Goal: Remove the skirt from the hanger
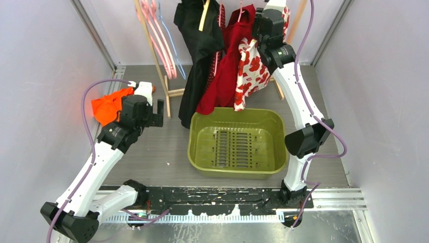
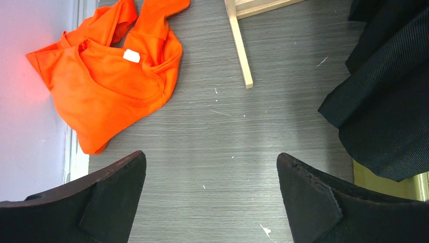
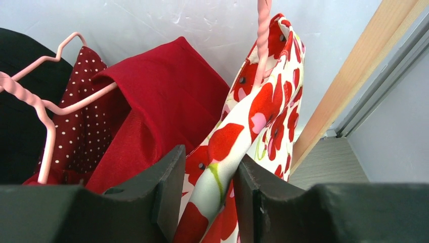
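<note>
The floral white-and-red skirt (image 1: 248, 76) hangs at the right end of the rack on a pink hanger (image 3: 262, 45). My right gripper is at the skirt's edge, its fingers either side of a rolled band of the fabric; whether they grip it cannot be told. In the top view that gripper is mostly hidden behind its wrist. My left gripper stands open above the floor at the left, with nothing between its fingers.
Red (image 1: 227, 91) and black (image 1: 189, 96) garments hang left of the skirt, beside empty hangers (image 1: 164, 45). A green basket (image 1: 200, 152) sits below. An orange cloth (image 1: 103, 109) lies at the far left. Walls bound both sides.
</note>
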